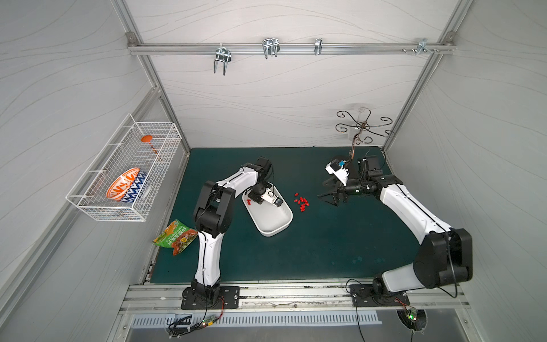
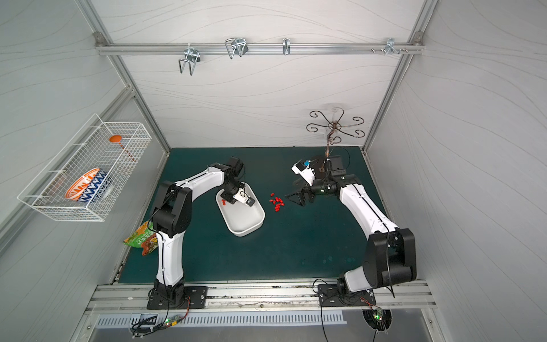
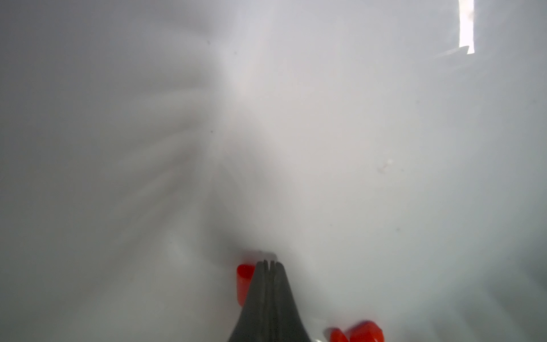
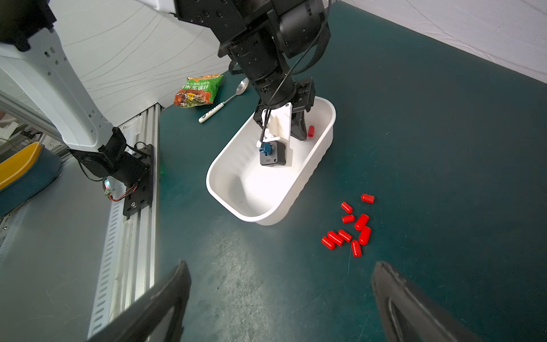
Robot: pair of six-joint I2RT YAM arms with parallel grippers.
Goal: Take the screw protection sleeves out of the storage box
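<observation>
The white storage box (image 4: 239, 199) sits on the green table, with my left gripper down inside its far end. The left fingers are shut together and nothing shows between them. Just beside the left fingertip lies a red sleeve (image 3: 244, 282) on the box floor, partly behind the finger. Two more red pieces, one a sleeve (image 3: 367, 332), show at the lower edge of the left wrist view. Outside the box several red sleeves (image 4: 362, 222) lie loose on the table. My right gripper stands open, well apart from them, with nothing between its fingers.
A snack bag (image 1: 175, 236) lies at the left table edge, and a spoon (image 4: 225, 108) rests between bag and box. A wire basket (image 1: 128, 171) hangs on the left wall. A scrolled metal stand (image 1: 361, 126) rises behind the right arm. The front table is clear.
</observation>
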